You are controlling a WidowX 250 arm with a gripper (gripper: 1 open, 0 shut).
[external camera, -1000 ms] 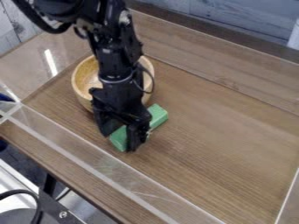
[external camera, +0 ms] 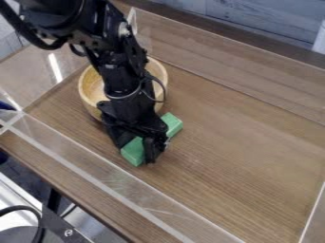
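Observation:
My black gripper reaches down from the top left to a green object lying on the wooden table, covering much of it; the green shows on both sides of the fingers. Whether the fingers touch it is unclear. A light wooden bowl sits behind the arm, partly hidden by it.
Bare table spreads to the right and front, with free room there. A white wall is at the top right. Clear plastic strips and a black cable lie at the lower left.
The arm has shifted slightly since a second ago, with the fingers still down over the green object. The bowl has not visibly moved.

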